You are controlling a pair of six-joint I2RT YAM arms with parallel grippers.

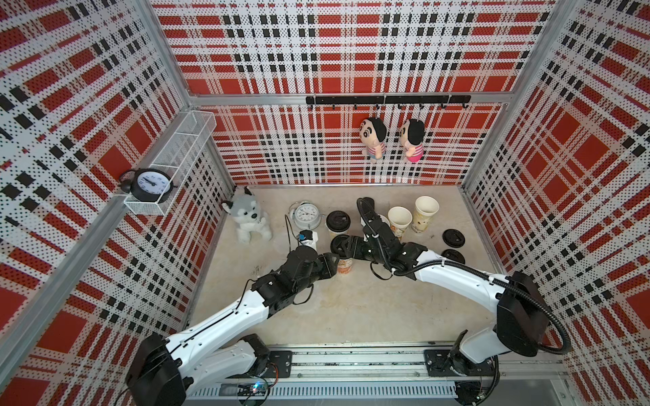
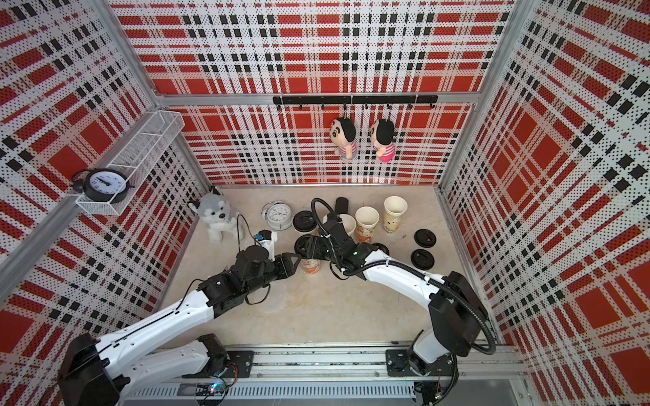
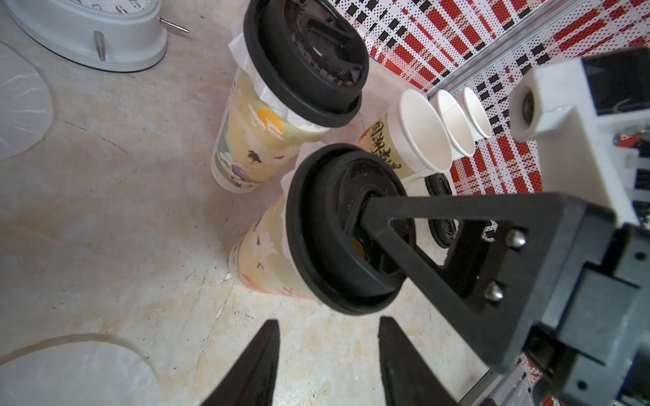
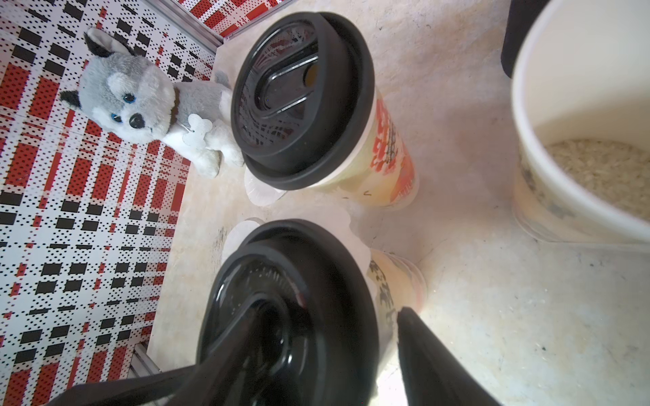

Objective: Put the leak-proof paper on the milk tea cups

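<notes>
My right gripper reaches onto the black lid of the front milk tea cup, one finger pressed on its top; pale paper shows under the lid's rim. My left gripper hangs beside that cup, part open, nothing between its fingers. Behind stands a second lidded cup with white paper beneath its lid. A round pale paper sheet lies on the table in the left wrist view, another farther back.
Open paper cups stand right of the lidded cups, loose black lids at the right. A white clock and a plush husky sit at the back left. The front of the table is clear.
</notes>
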